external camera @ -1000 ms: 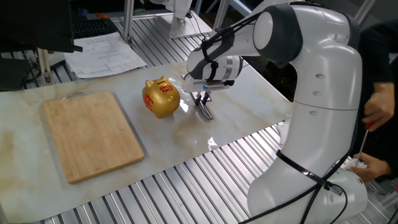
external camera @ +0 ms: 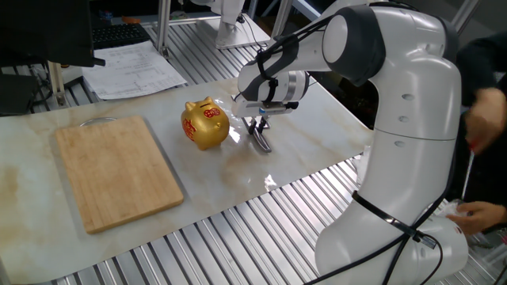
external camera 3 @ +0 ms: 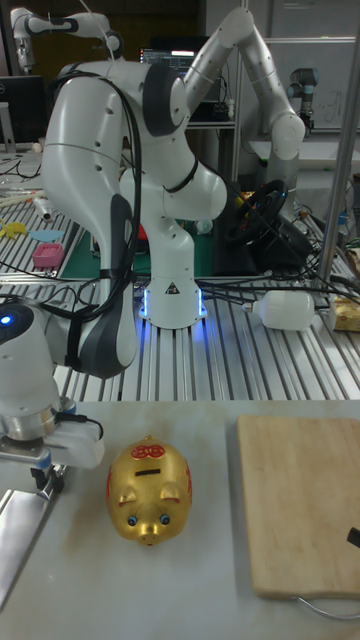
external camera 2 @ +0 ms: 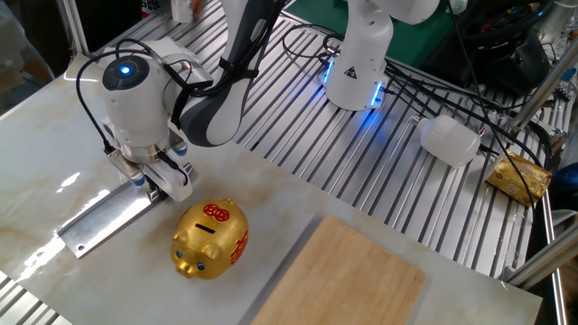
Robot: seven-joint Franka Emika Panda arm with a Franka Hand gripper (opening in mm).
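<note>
A shiny metal blade (external camera 2: 108,217), shaped like a cleaver, lies on the pale tabletop. At its end sits my gripper (external camera 2: 164,188), pointing down with its fingers low by the metal. From the other side, the gripper (external camera: 258,124) is just above the shiny metal piece (external camera: 261,141); whether its fingers close on it is too small to tell. A gold piggy bank (external camera 2: 209,239) with red markings stands upright beside the gripper, apart from it. Only part of the blade (external camera 3: 16,533) shows at the left edge of the third view, beneath the gripper (external camera 3: 48,485).
A wooden cutting board (external camera: 119,172) lies flat beyond the piggy bank. Printed papers (external camera: 131,71) rest behind the table. A white rounded object (external camera 2: 450,141) and a gold box (external camera 2: 519,177) sit on the slatted metal surface. Someone's hands (external camera: 485,119) are busy at the right edge.
The arm, the metal piece, the piggy bank and the board have stayed put. Only the person's hands at the right have shifted.
</note>
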